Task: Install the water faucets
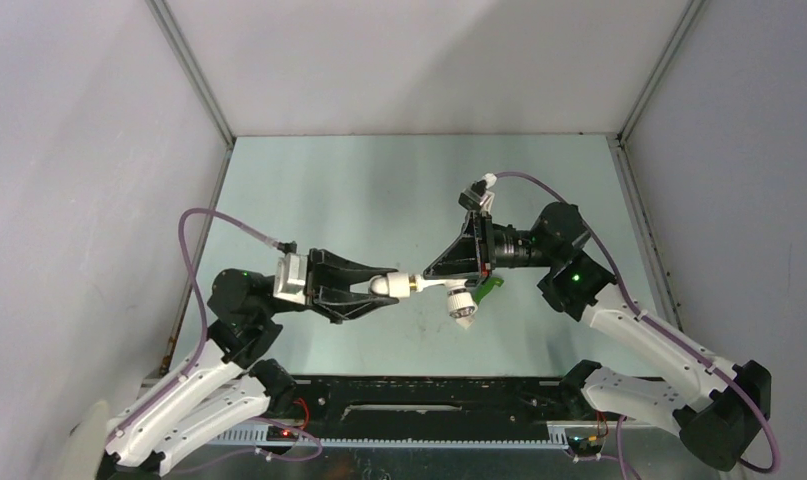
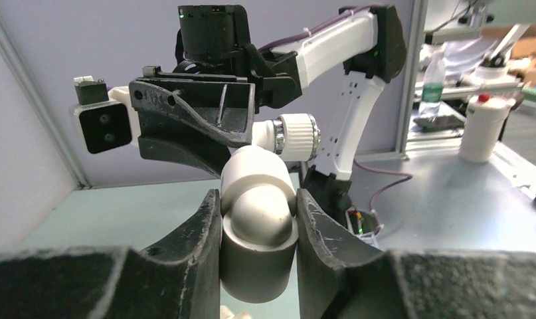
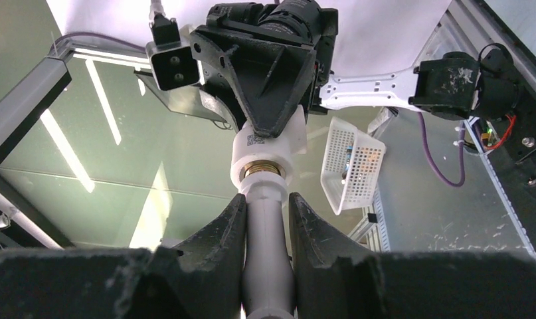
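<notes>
A white pipe fitting (image 1: 390,285) is in the air, squeezed by my left gripper (image 1: 384,287); the left wrist view shows the fitting (image 2: 259,212) between both fingers. Its brass-threaded end faces the white faucet (image 3: 268,222), which meets it end to end in the right wrist view. On the faucet's side sits a ribbed round outlet (image 1: 463,303). My right gripper has its fingers either side of the faucet stem, with a sliver of space showing along one side. Whether those fingers press on it is unclear.
Below the faucet on the pale table (image 1: 339,200), a small green piece (image 1: 489,289) and a pale piece are partly covered. Most of the table is bare. Side walls stand left and right.
</notes>
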